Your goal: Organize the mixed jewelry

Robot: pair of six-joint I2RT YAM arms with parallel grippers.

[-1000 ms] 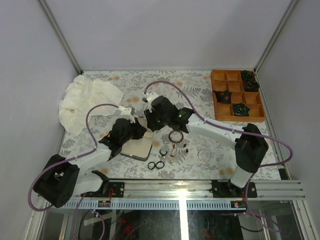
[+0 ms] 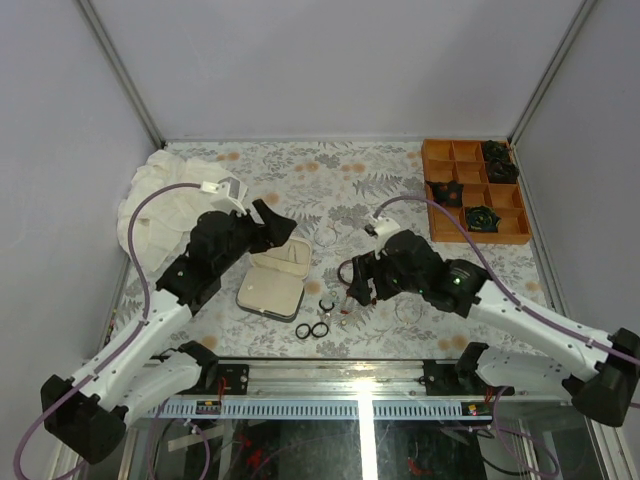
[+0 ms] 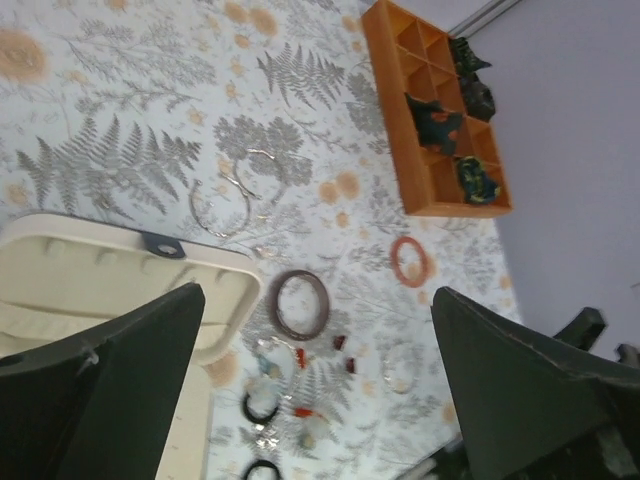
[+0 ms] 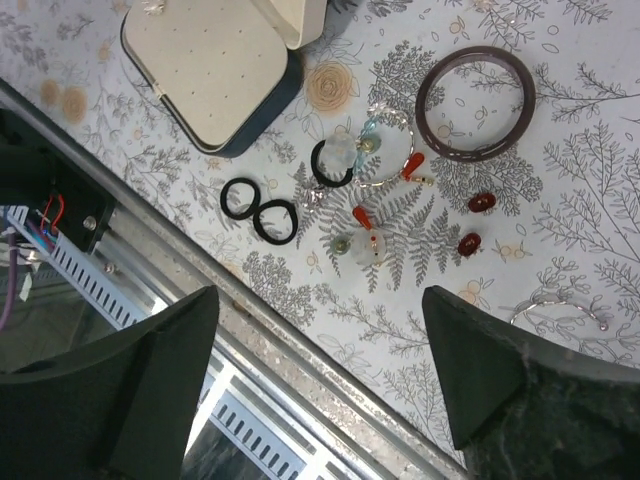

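Observation:
An opened cream jewelry case [image 2: 270, 292] lies flat left of the table's middle. My left gripper [image 2: 287, 220] hangs above its far side, fingers apart and nothing between the fingers. Over the loose jewelry is my right gripper [image 2: 358, 285], its fingers [image 4: 150, 370] likewise spread and empty. Below it the right wrist view shows a dark brown bangle [image 4: 477, 103], a beaded bracelet [image 4: 398, 135], black hair ties [image 4: 275, 222], clear-and-red earrings [image 4: 367, 246], red studs [image 4: 470, 244] and a thin silver bangle [image 4: 560, 304].
A wooden compartment box [image 2: 430, 215] stands at the back right, dark pouches in some compartments. Crumpled white cloth [image 2: 165, 205] lies at the back left. Two thin bangles [image 3: 222, 232] and a reddish ring [image 3: 409, 262] lie on the patterned table. A metal rail [image 2: 330, 372] borders the front.
Both grippers were close together over the case a second ago. The right has swung right and forward over the jewelry, while the left has risen well up. The case now lies uncovered.

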